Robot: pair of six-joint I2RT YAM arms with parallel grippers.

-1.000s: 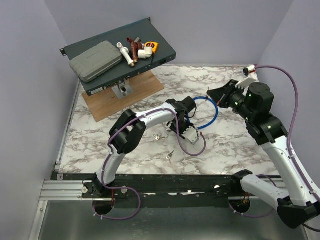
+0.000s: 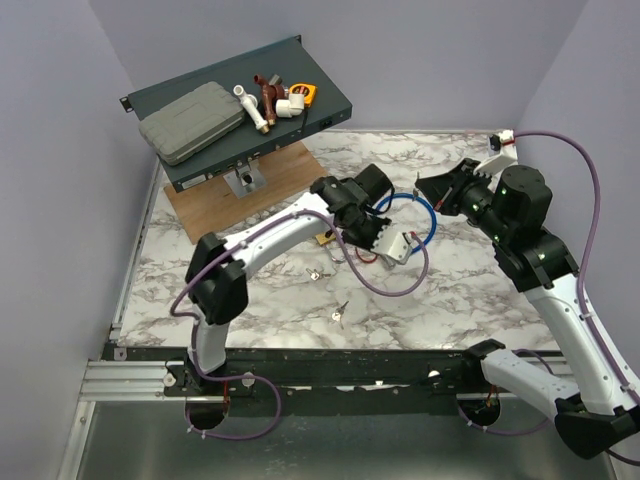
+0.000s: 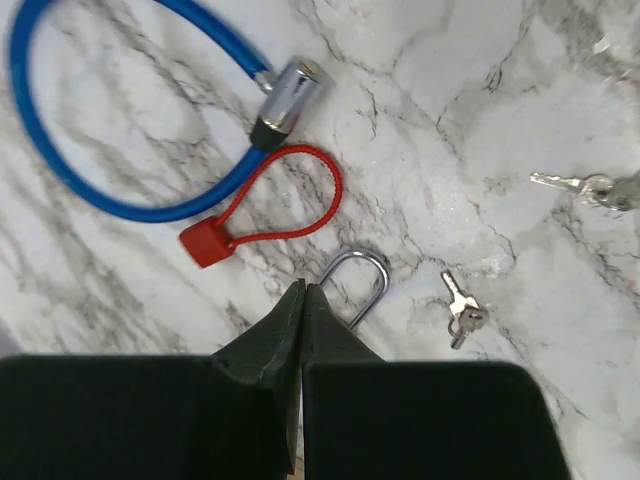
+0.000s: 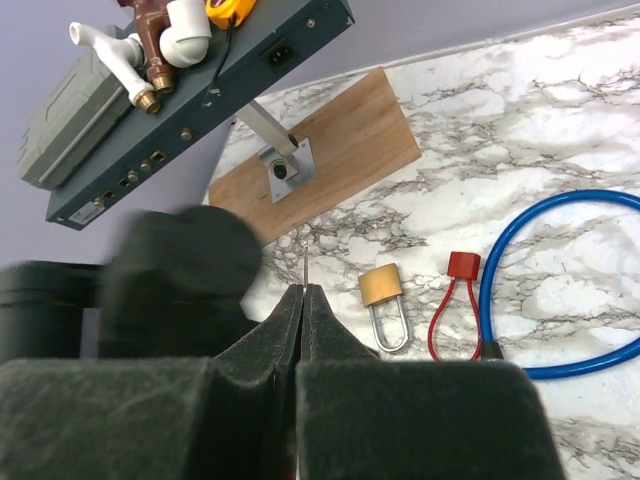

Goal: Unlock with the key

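Observation:
In the left wrist view, my left gripper is shut with nothing between its fingers, raised above the table. Outside those fingers lies the red cable lock [image 3: 206, 241], its loop resting on the marble beside the blue cable lock [image 3: 289, 100]. The brass padlock [image 4: 380, 285] shows whole in the right wrist view; only its shackle is otherwise clear of the left fingers. At the right, my right gripper is shut on a thin key [image 4: 306, 258], whose blade points up from the fingertips. Its grip on the bow is hidden.
Loose keys [image 3: 466, 314] lie near the padlock, with another key bunch [image 3: 597, 190] farther right. A wooden board [image 4: 365, 150] carries a raised dark shelf [image 2: 300, 65] with a grey case and pipe fittings. Marble is clear at the front right.
The brass padlock is still on the marble: my left gripper closed on nothing and missed it. My left gripper has risen higher above the table. My right gripper has barely moved.

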